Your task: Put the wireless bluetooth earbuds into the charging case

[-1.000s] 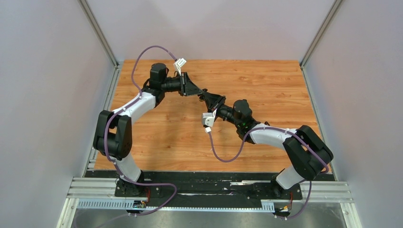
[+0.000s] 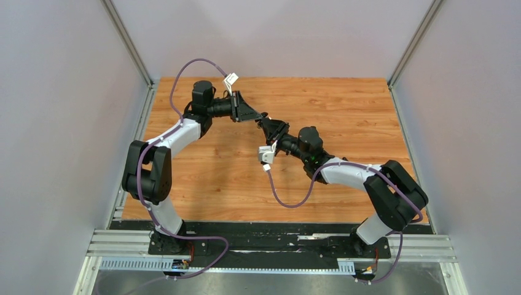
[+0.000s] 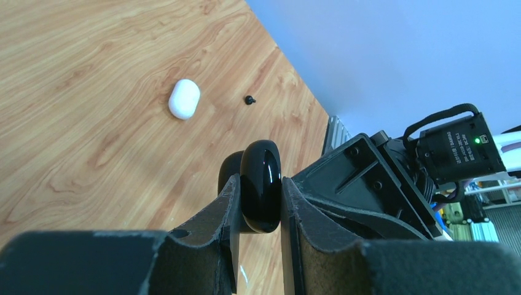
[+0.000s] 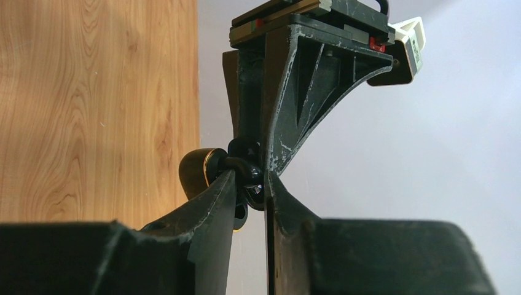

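My two grippers meet above the middle of the table [image 2: 332,104]. My left gripper is shut on a glossy black piece [image 3: 260,166], with a second dark rounded part behind it. In the right wrist view, a black case with gold trim [image 4: 196,169] and a glossy black earbud [image 4: 242,169] are close together at the tips of both grippers. My right gripper is shut on one of these black pieces; which one, and whether the earbud is seated, I cannot tell.
In the left wrist view a white rounded object [image 3: 184,98] and a small black piece [image 3: 249,99] lie on the wood. The rest of the table is mostly clear. Purple cables run along both arms.
Both arms have shifted very slightly toward the back of the table, their tips staying together. Both grippers appear to hold as before.
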